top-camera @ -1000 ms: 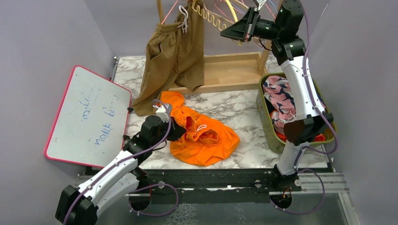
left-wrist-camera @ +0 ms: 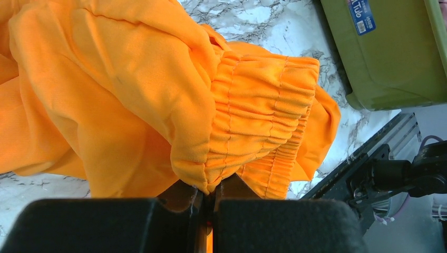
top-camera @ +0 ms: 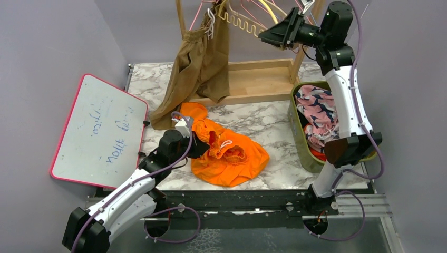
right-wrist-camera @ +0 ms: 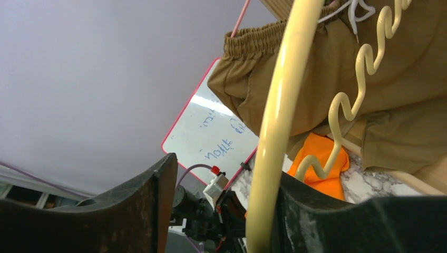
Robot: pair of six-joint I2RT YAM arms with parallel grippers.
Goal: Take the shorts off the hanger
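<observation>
Orange shorts lie crumpled on the marble table, with my left gripper shut on them; in the left wrist view their gathered waistband rises from the fingertips. Brown shorts hang from the rack at the back. My right gripper is raised beside a yellow hanger with a wavy bar. Its fingers are part open, and the hanger's tube runs down at one of them in the right wrist view. No cloth shows on that hanger.
A green tub of clothes stands at the right, below my right arm. A whiteboard is at the left. A wooden tray base of the rack is at the back. Bare marble shows in front of it.
My right gripper and arm have shifted to the right, and the yellow hanger beside the gripper has shifted somewhat with them. The left arm and orange shorts have not moved.
</observation>
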